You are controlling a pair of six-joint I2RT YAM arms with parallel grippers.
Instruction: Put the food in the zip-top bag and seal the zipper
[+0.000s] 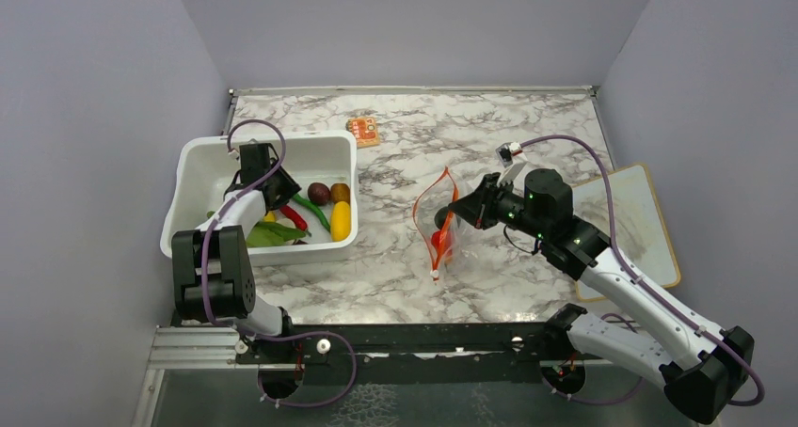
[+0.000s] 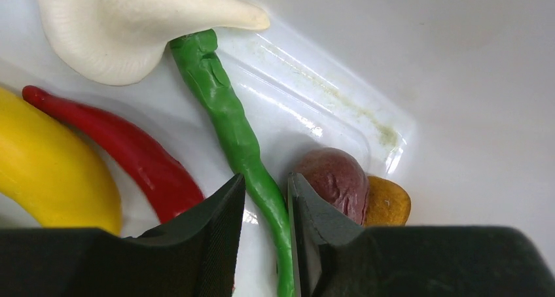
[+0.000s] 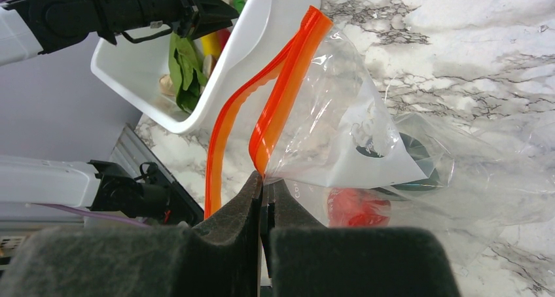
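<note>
My left gripper is in the white bin, its fingers closed about the green pepper. A red pepper, a yellow item, a white mushroom-like piece, a dark red round item and a brown one lie around it. My right gripper is shut on the edge of the clear bag at its orange zipper. The bag stands open, with a red item and a dark item inside.
An orange card lies behind the bin. A board is at the right, partly behind the right arm. The marble table is clear at the back.
</note>
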